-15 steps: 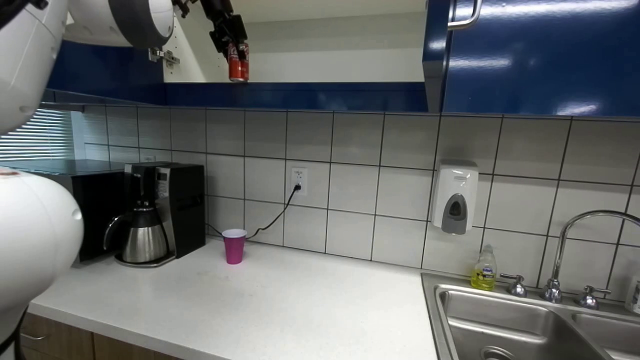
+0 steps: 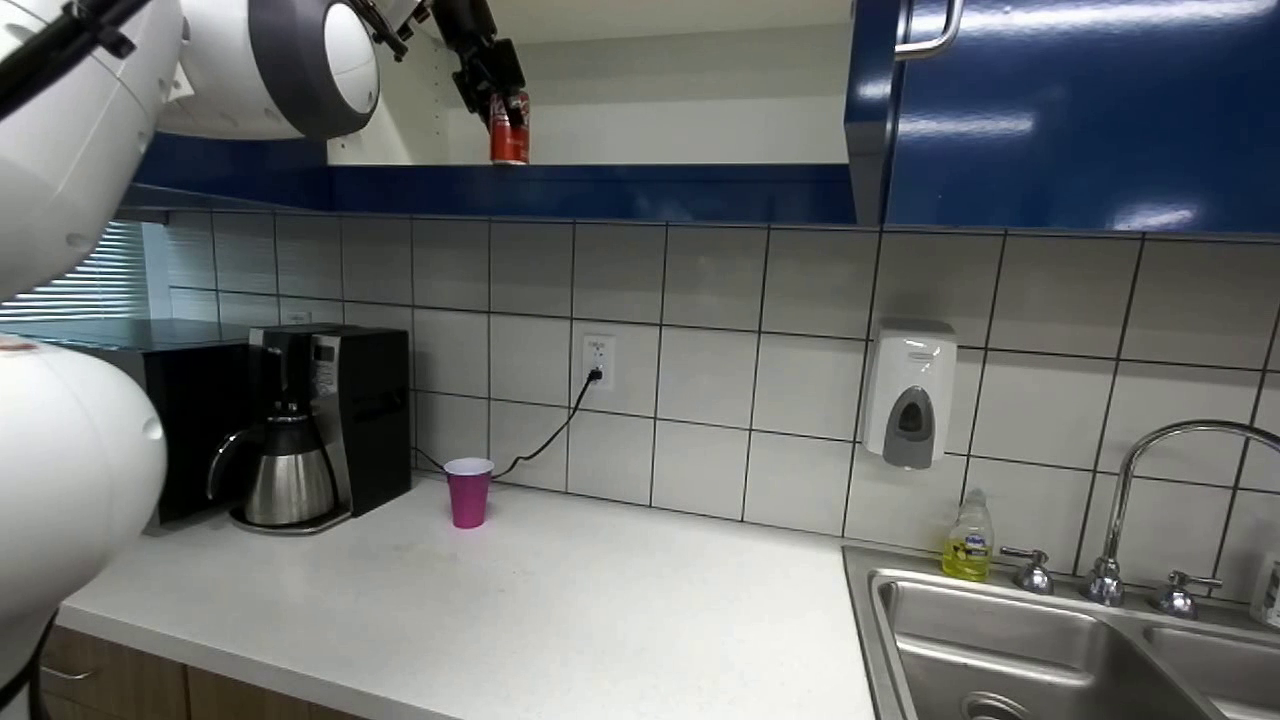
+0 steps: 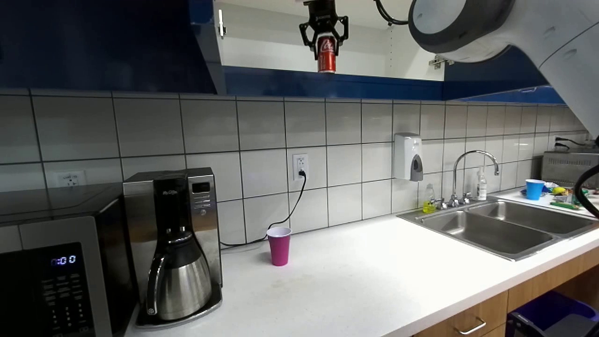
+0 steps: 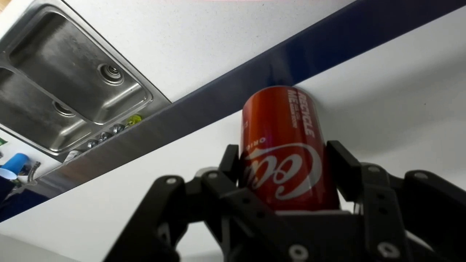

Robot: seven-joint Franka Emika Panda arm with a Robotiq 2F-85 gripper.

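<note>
Between the fingers of my gripper is a red Coca-Cola can [image 4: 284, 131], gripped from both sides. In the first exterior view the can [image 2: 510, 142] is upright at the open cabinet's opening, its bottom near the blue front edge [image 2: 672, 192]. The second exterior view has the gripper [image 3: 325, 47] pointing down over the can [image 3: 326, 61]. Whether the can's base touches the cabinet shelf [image 4: 174, 174] cannot be made out for sure.
Cabinet space right of the can is empty, with a blue door [image 2: 1080, 120] at the far right. Below, a pink cup [image 2: 469, 494] and a coffee maker [image 2: 348, 420] stand on the counter [image 2: 600, 600], left of the sink [image 2: 1008, 636].
In the first exterior view, the arm and gripper have shifted right, carrying the can slightly right along the cabinet opening. The can stays in the grip.
</note>
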